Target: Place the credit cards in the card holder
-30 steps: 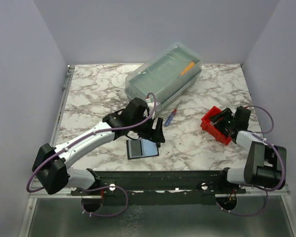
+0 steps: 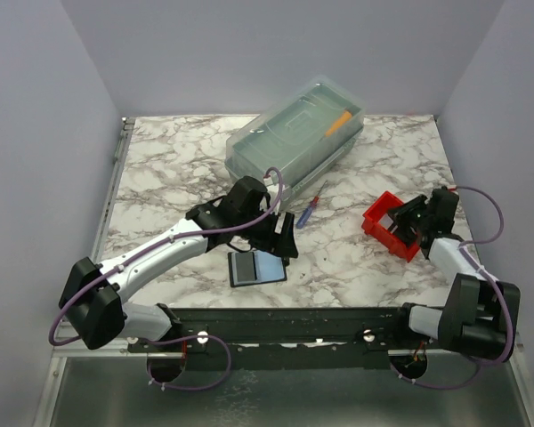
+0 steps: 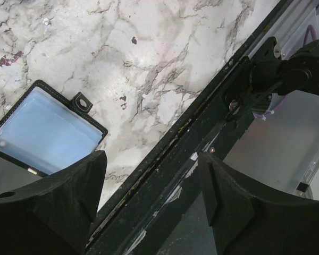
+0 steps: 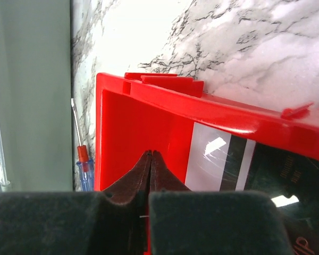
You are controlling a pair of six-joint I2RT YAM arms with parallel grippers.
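Note:
The card holder (image 2: 257,267) lies spread flat on the table, a black-edged case with pale blue and grey halves. Its pale blue side (image 3: 48,133) and snap tab (image 3: 82,103) show in the left wrist view. Just above and right of it hangs my left gripper, open and empty. At the table's right stands a red box (image 2: 384,206). Inside it lie cards, a black one (image 4: 271,180) and a pale striped piece (image 4: 208,158) showing; how many, I cannot tell. Over the box, left of these cards, my right gripper has its fingertips together, no card visible between them.
A large clear-lidded bin (image 2: 289,133) stands at the back. Between it and the red box lies a screwdriver (image 2: 310,209) with a blue handle. Bare marble table (image 2: 338,276) stretches between the holder and the red box.
Over the red box my right gripper has drawn slightly right, its arm shifting the same way, and its fingers look closer together. The left arm and the holder have stayed still.

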